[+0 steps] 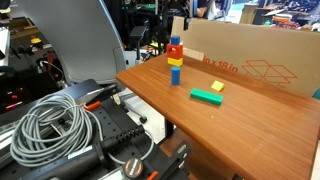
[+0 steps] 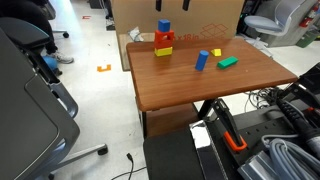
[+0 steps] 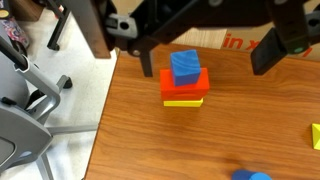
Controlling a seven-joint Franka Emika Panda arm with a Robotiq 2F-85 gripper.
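Note:
A stack stands on the wooden table: a yellow block at the bottom, a red block on it and a blue block on top. Over this stack hangs my gripper, open, its fingers spread wide. Seen from the wrist, the blue block lies between the two fingertips but nearer the left one. Nothing is gripped. Exterior view 2 shows the gripper at the top edge, its tips slightly above the blue block and offset to the right.
A blue cylinder stands near the stack. Farther right are a green block and a small yellow piece. A cardboard panel stands along the back edge. The table's right part is otherwise clear.

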